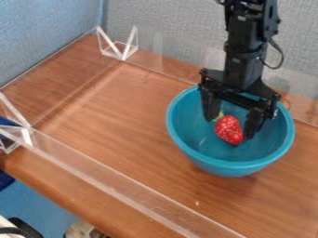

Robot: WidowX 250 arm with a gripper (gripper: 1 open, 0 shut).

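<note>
A teal bowl [199, 152] stands on the wooden table at the right. Inside it rests a red strawberry-like object [229, 130]. My black gripper [233, 113] hangs over the bowl from above, its fingers spread apart on either side above the red object, open. The red object's green leafy top is partly hidden.
Clear low walls edge the table, with clear plastic brackets [118, 48] at the back left and at the left edge. The left half of the wooden surface [93, 112] is bare. A grey wall stands behind.
</note>
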